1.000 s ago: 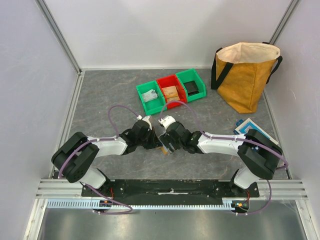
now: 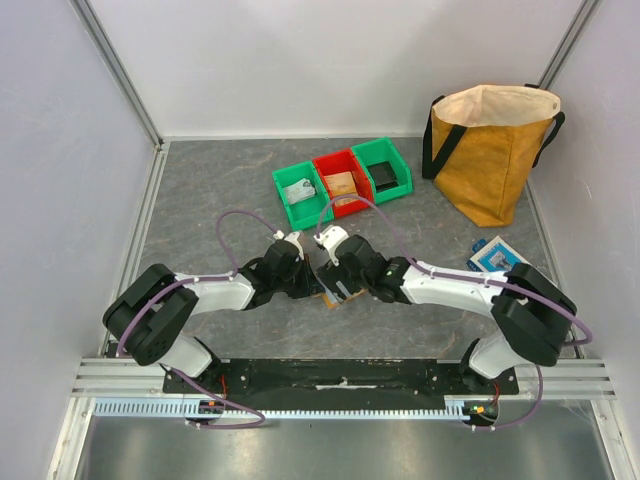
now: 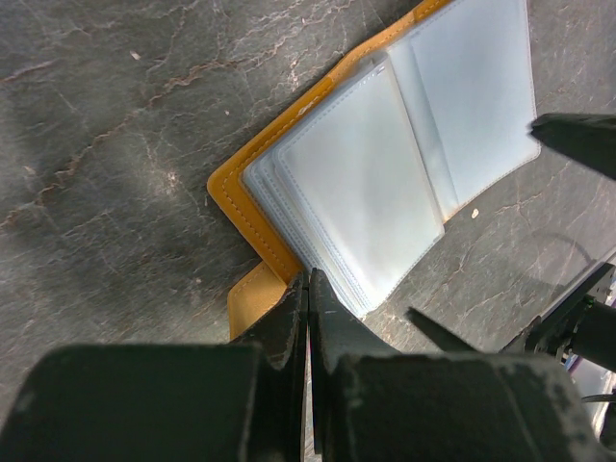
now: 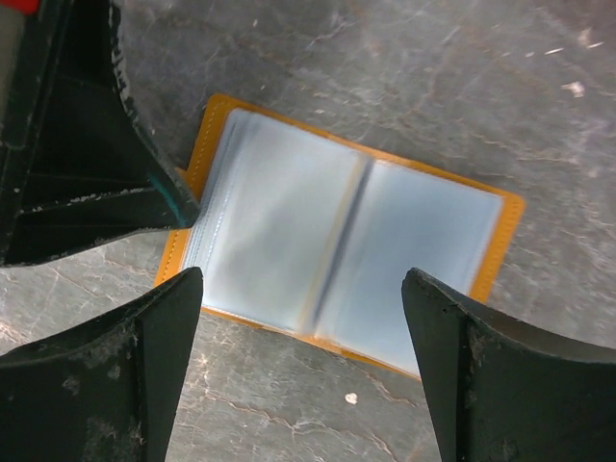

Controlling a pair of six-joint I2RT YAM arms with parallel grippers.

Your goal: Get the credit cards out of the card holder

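Observation:
The card holder (image 4: 419, 252) lies spread open on the table, orange cover beneath and clear pale sleeves on top. No card can be made out in the sleeves. My left gripper is shut at the holder's left edge, its tips against the corner of the sleeve stack and orange cover; whether a thin edge is pinched between them is hidden. My right gripper stands open above the sleeves, nothing between its fingers. In the top view both grippers largely cover the holder (image 2: 333, 304).
At the back stand green and red bins (image 2: 341, 183), holding a few items. A tan bag (image 2: 487, 165) stands at the back right, with a blue-and-white item (image 2: 497, 257) on the table before it. The table's left back area is bare.
A second ago my right gripper was covering more of the sleeves. It has since lifted up and slightly left over the holder, near its place a second ago. The left arm stays put.

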